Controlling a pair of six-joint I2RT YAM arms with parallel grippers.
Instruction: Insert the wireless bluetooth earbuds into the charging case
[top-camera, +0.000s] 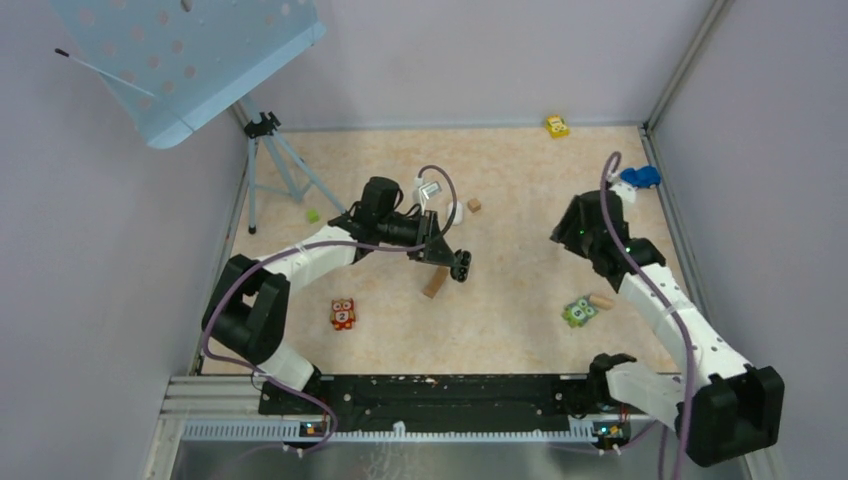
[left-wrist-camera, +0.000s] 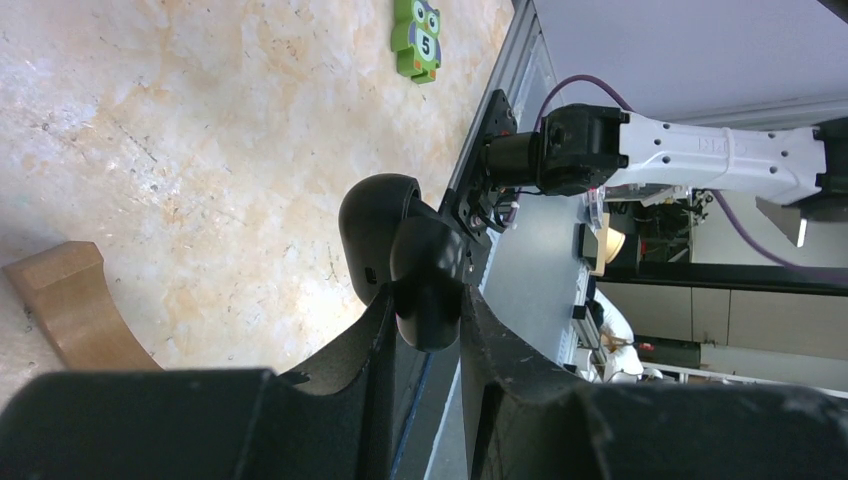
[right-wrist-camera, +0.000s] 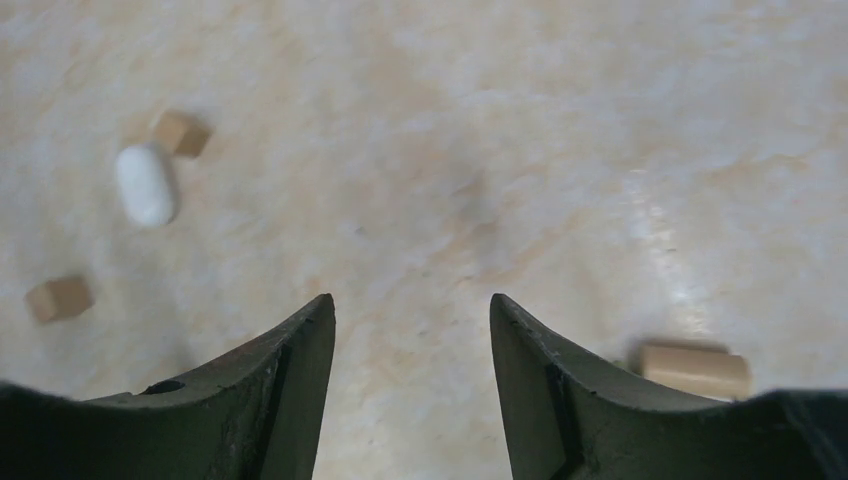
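Observation:
The black charging case (top-camera: 461, 266) hangs over the middle of the table with its lid open, and my left gripper (top-camera: 450, 260) is shut on it. In the left wrist view two rounded glossy black halves of the case (left-wrist-camera: 372, 232) stand beyond the fingertips; its inner side faces away, so the wells are hidden there. My right gripper is open above bare table, nothing between its fingers. In the top view this right gripper (top-camera: 566, 236) is at the right, well apart from the case. No loose earbud can be made out now.
Near the case lie a curved wooden block (top-camera: 434, 282), a white oval object (top-camera: 455, 213) and a small wooden cube (top-camera: 474, 204). A green owl (top-camera: 579, 312) and wooden cylinder (top-camera: 601, 301) lie below the right arm. A blue car (top-camera: 641, 177) sits far right. Mid-right table is clear.

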